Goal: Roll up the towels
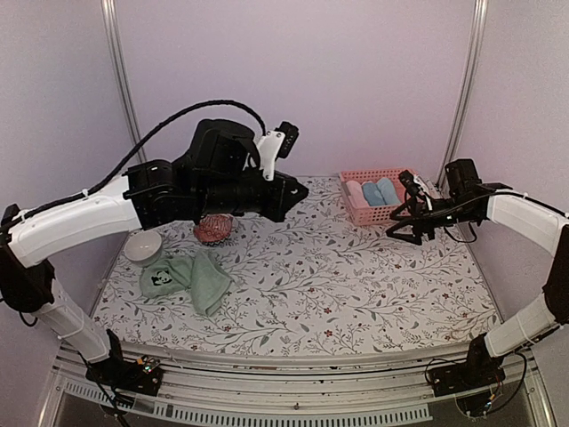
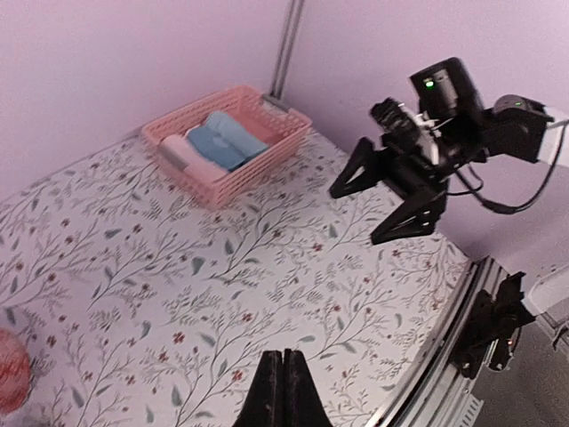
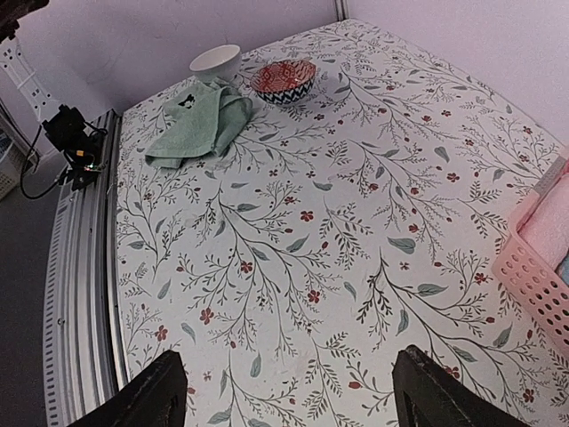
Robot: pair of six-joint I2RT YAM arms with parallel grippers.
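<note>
The green towel [image 1: 208,283] lies loosely folded and crumpled at the table's left side, a dark print showing on it. In the right wrist view the same towel [image 3: 203,123] lies crumpled at the upper left. High above the table, up and to the right of the towel, is my left gripper [image 1: 289,197]. Its fingertips [image 2: 277,374] meet in the left wrist view with nothing between them. My right gripper stands open over bare table at the right, its fingers wide apart and empty.
A pink basket [image 1: 360,214] at the back right holds rolled pink and blue towels [image 1: 373,193]. Left of centre are a red patterned bowl [image 3: 283,80] and a white bowl [image 1: 142,248]. The table's middle and front are clear.
</note>
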